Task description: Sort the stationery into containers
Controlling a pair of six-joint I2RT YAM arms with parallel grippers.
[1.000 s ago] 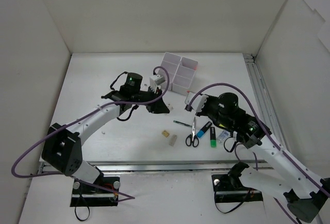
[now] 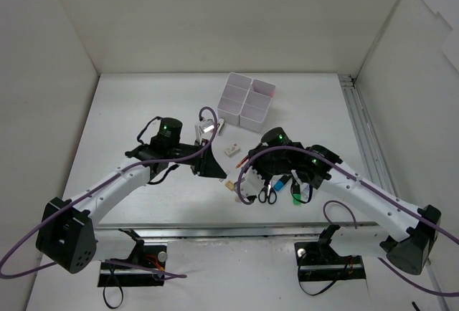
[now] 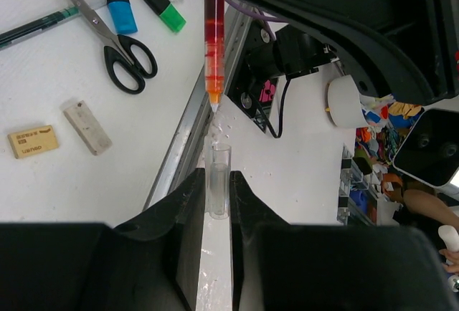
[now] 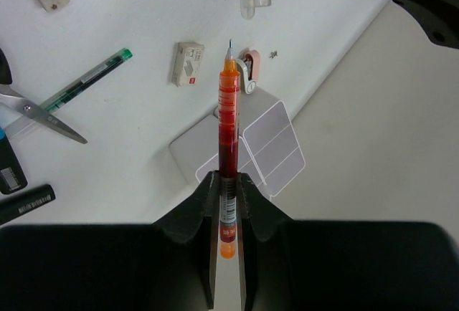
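Observation:
My left gripper has a clear plastic tube (image 3: 219,171) between its fingers. My right gripper holds an orange-red pen (image 4: 228,110) upright in the view. On the table lie scissors (image 3: 128,66), a green pen (image 4: 97,71), a blue-capped marker (image 3: 122,11), a green-capped marker (image 3: 172,17), a tan eraser (image 3: 32,141), a grey eraser (image 3: 86,126) and a white box (image 4: 188,64). The divided container (image 2: 237,80) stands at the back middle.
The table's front rail (image 2: 193,232) runs below the items. The left part of the table (image 2: 122,125) is clear. Walls enclose the back and sides.
My left arm has drawn back toward the front, away from the container. My right arm has swung left over the middle items with the orange pen.

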